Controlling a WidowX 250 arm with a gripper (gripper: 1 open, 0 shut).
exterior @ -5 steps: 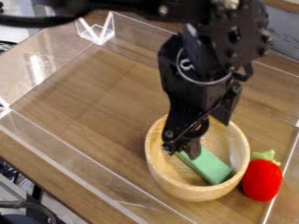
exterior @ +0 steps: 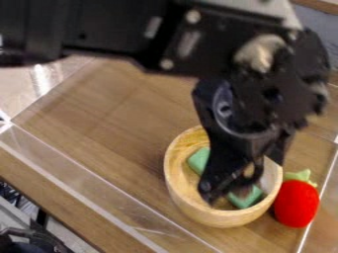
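Note:
A light wooden bowl point(exterior: 188, 195) holds a green block point(exterior: 246, 198), which is partly hidden by the black gripper point(exterior: 231, 173). The gripper reaches down from the top into the bowl, its fingers over the block. They are dark and blurred, so whether they are open or shut on it cannot be told.
A red tomato-like toy point(exterior: 295, 206) with a green top sits right beside the bowl. The wooden surface point(exterior: 106, 119) to the left is clear, bordered by clear plastic edges. Cables and dark items lie at the lower left.
The arm has come lower and nearer, now covering more of the top of the view, and the fingers have moved down into the bowl over the green block.

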